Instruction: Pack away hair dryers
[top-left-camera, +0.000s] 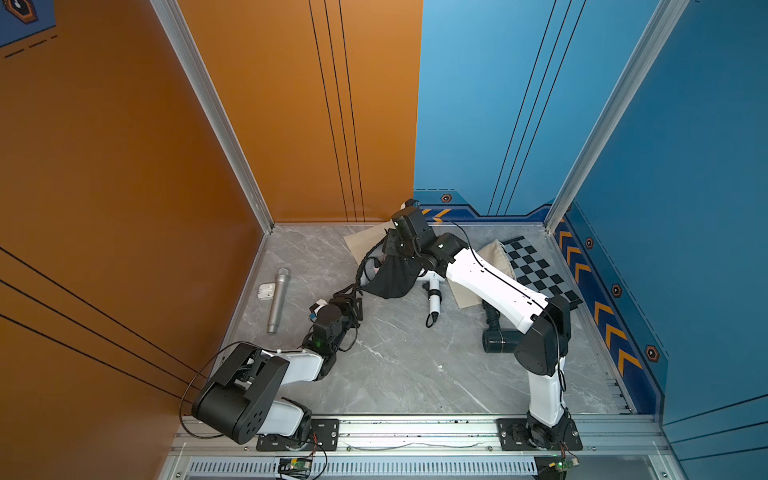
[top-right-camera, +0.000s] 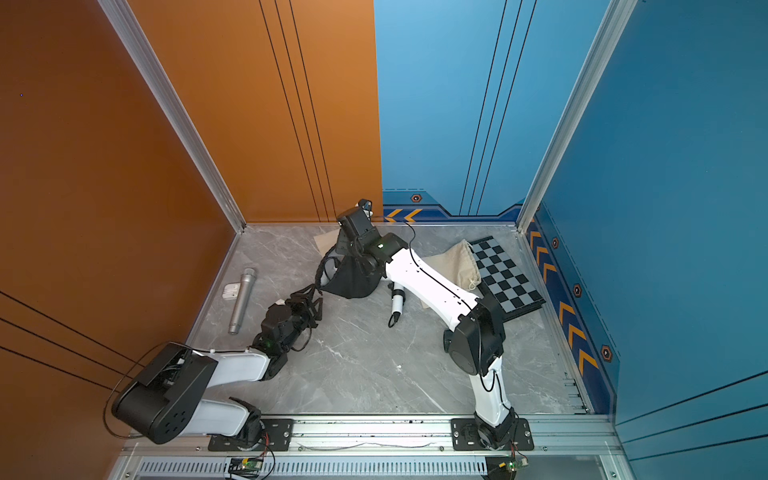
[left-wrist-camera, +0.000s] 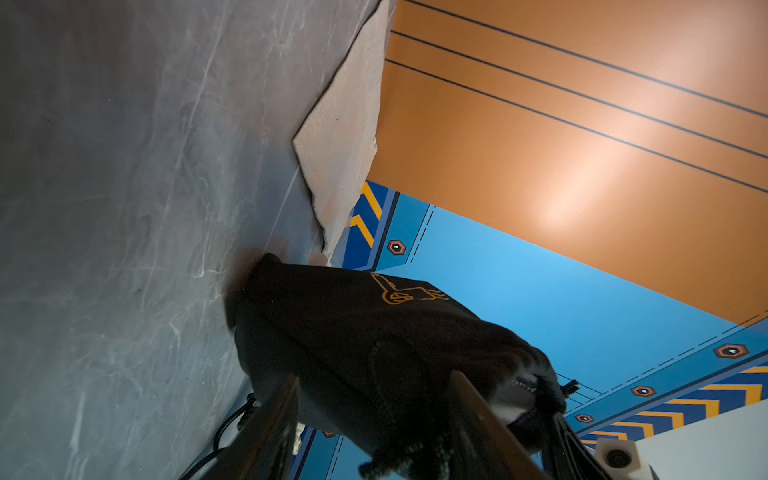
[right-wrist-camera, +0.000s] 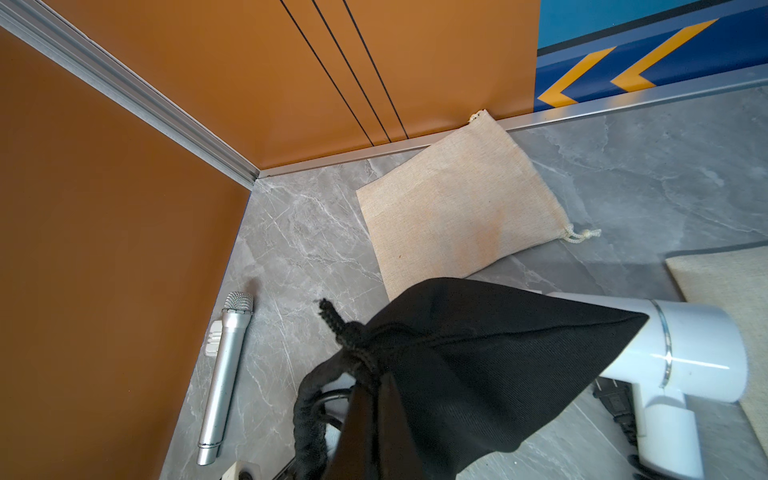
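A black drawstring bag (top-left-camera: 393, 277) with a gold dryer print hangs from my right gripper, shut on its gathered cloth and cord. In the right wrist view a loop of black cord curls at the bag's left. My left gripper stands partly open before the bag; a dark knotted cord end (left-wrist-camera: 408, 454) shows between its fingers, not clamped. A white hair dryer (right-wrist-camera: 694, 348) lies behind the bag on the right, partly hidden. A dark green hair dryer (top-left-camera: 501, 341) rests beneath the right arm.
One beige pouch (right-wrist-camera: 464, 208) lies flat at the back wall; another (top-right-camera: 454, 265) is beside the checkered board (top-right-camera: 505, 278). A silver microphone (top-left-camera: 278, 300) lies far left, beside a white block (top-left-camera: 265, 291). The front middle of the table is clear.
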